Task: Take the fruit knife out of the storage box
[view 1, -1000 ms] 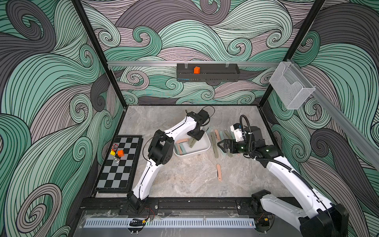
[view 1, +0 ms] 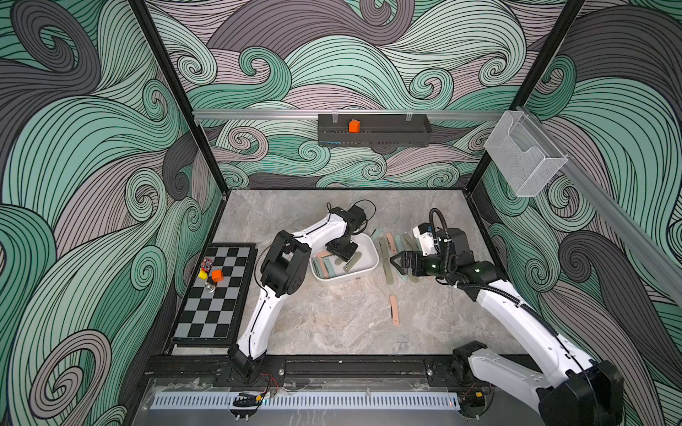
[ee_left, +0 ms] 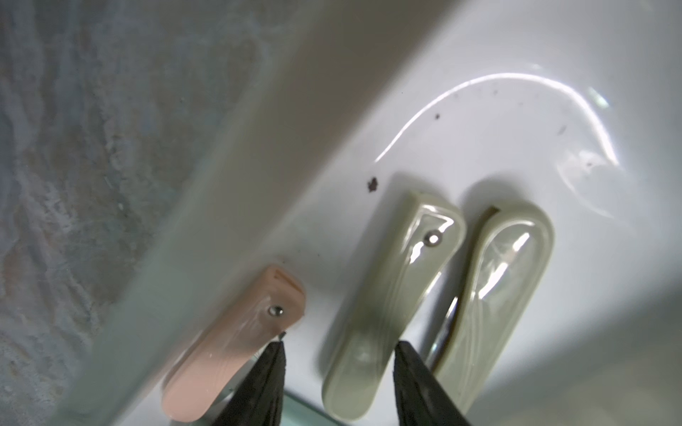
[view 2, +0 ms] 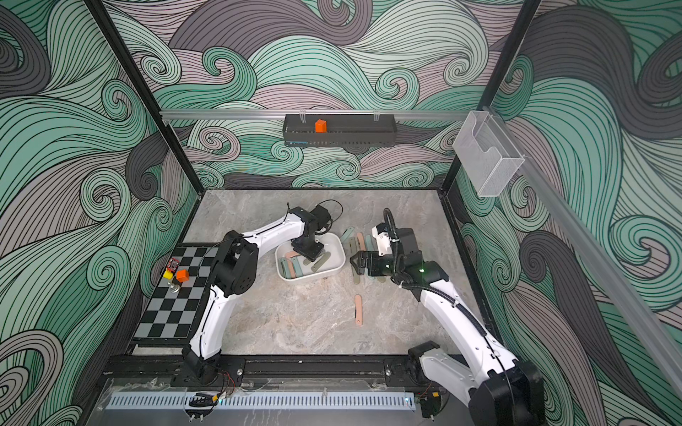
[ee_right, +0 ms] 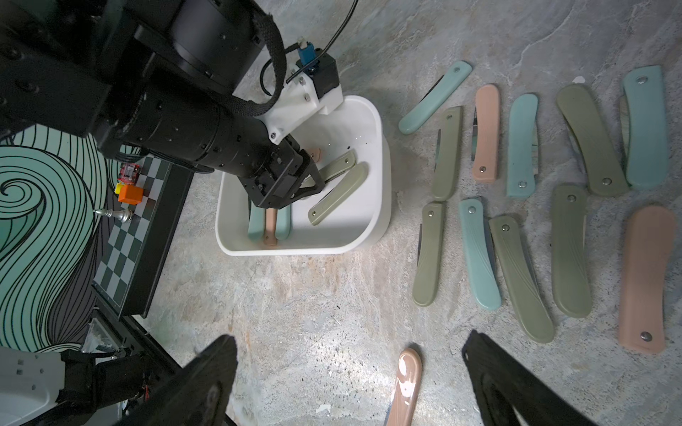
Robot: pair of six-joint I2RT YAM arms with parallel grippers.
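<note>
The white storage box (ee_right: pixel 380 213) holds several folded fruit knives. Inside it, a green knife (ee_left: pixel 398 284) lies beneath my left gripper, whose fingers stand apart on either side of its near end; whether they touch it I cannot tell. A second green knife (ee_left: pixel 508 277) lies just right of it, and a pink knife (ee_left: pixel 227 348) rests by the box wall on the left. Teal and pink knives (ee_right: pixel 270 223) fill the box's left end, partly hidden by the left arm. My right gripper is open and empty, above the table right of the box.
Several green, teal and pink knives (ee_right: pixel 522 277) lie in rows right of the box. One pink knife (view 1: pixel 394 309) lies alone nearer the front. A chessboard (view 1: pixel 214 294) with small objects stands on the left. The front middle of the table is clear but for the lone pink knife.
My left gripper has moved left and slightly nearer the front within the box. The green knives, close together earlier, now show farther apart. The right arm has barely moved.
</note>
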